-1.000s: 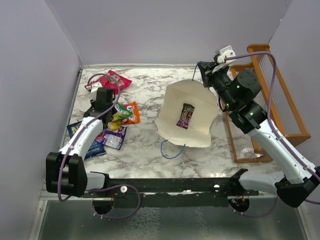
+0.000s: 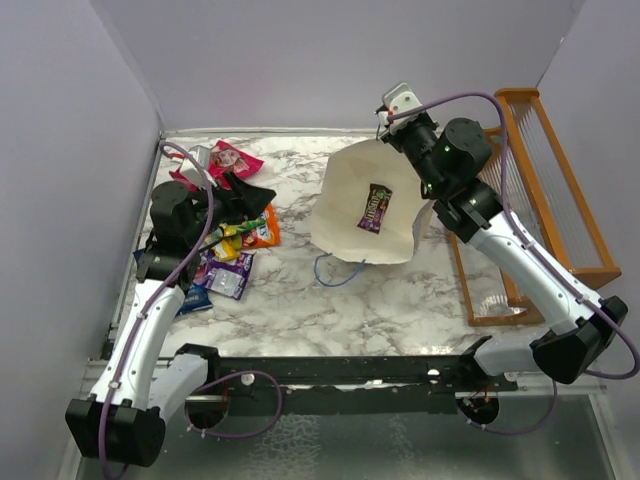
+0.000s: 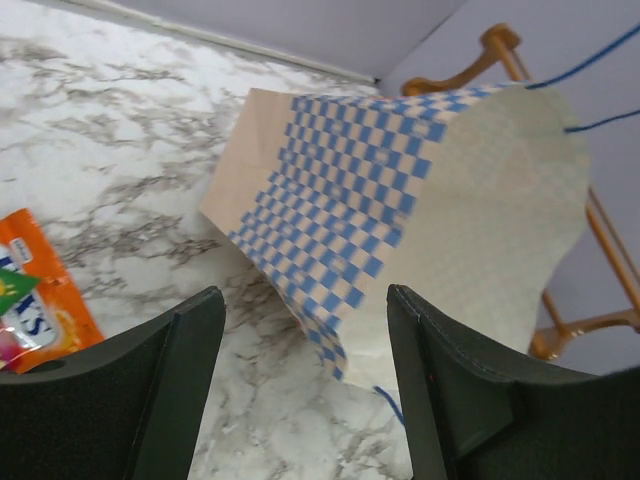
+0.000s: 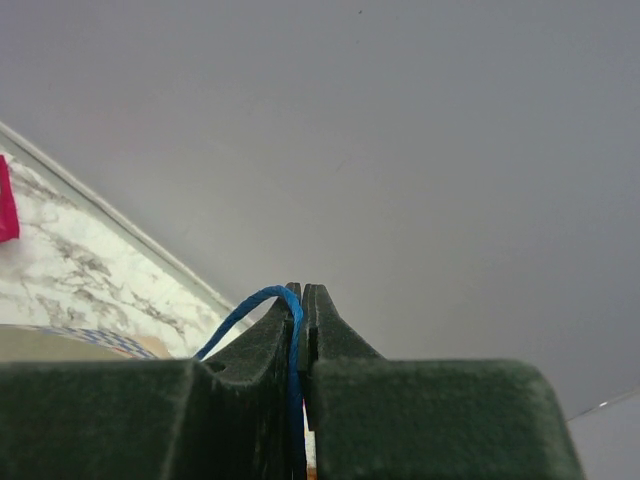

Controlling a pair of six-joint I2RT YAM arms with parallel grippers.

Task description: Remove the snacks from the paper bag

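Observation:
The cream paper bag (image 2: pixel 336 220), checked blue and white outside in the left wrist view, lies open toward the top camera with one purple snack pack (image 2: pixel 375 208) inside. My right gripper is above the bag, shut with the blue handle cord at its fingers. My left gripper stands open over the left side, facing the bag (image 3: pixel 340 220), nothing between its fingers. Several snack packs, including red (image 2: pixel 232 163), orange (image 2: pixel 262 232) and purple (image 2: pixel 228 275) ones, lie on the left, partly hidden by my left arm.
A wooden rack (image 2: pixel 560 170) stands at the right beside the bag. Bare marble table (image 2: pixel 290 320) shows between the snacks and bag and along the front. Walls bound the back and sides.
My right gripper has moved left and toward the back, and the bag has shifted slightly with it. The left arm has moved to the right, toward the bag.

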